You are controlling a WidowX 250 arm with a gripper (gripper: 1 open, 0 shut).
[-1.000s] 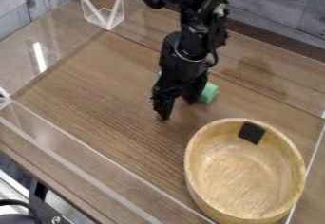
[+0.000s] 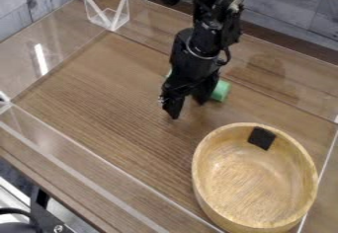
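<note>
My black gripper (image 2: 188,97) hangs over the middle of the wooden table, open, its fingers pointing down near the tabletop. Just right of it and partly behind it sits a green object (image 2: 219,91), mostly hidden by the gripper, so its shape is unclear.
A large tan bowl (image 2: 251,193) with a black patch on its rim stands at the front right. A clear V-shaped plastic item (image 2: 109,15) is at the back left. The left and front-left of the table (image 2: 93,128) are clear. A low wall runs along the back right.
The gripper has shifted slightly over the last second, and the green object shows a little differently beside it. The bowl has not moved.
</note>
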